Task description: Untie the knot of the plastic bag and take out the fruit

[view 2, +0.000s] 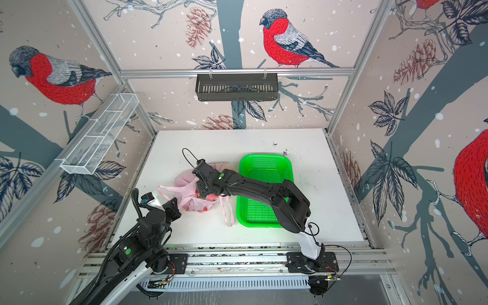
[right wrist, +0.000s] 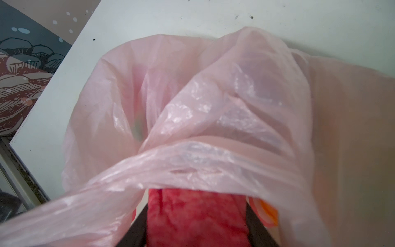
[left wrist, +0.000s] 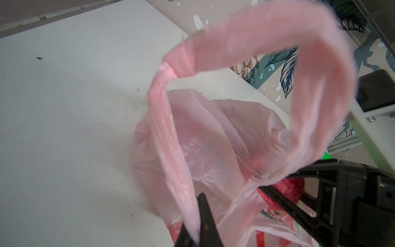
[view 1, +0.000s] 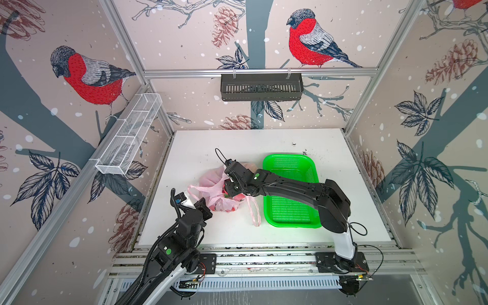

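The pink plastic bag (view 1: 213, 185) lies on the table with its mouth spread. One of its handles (left wrist: 170, 140) loops up and runs down to my left gripper, which is shut on this thin strip. Inside the bag's mouth is my right gripper; a red fruit (right wrist: 197, 218) fills the space between its fingers. How tightly they press on it does not show. In the left wrist view, the right fingers (left wrist: 284, 201) reach around the red fruit (left wrist: 288, 191). An orange patch (right wrist: 269, 212) shows beside the fruit, partly hidden by the plastic.
An empty green basket (view 1: 292, 218) stands right of the bag, beneath the right arm (view 1: 289, 185). The bag's other handle (view 1: 254, 211) trails on the table toward the front. Bare table (view 1: 193, 147) lies behind and left of the bag.
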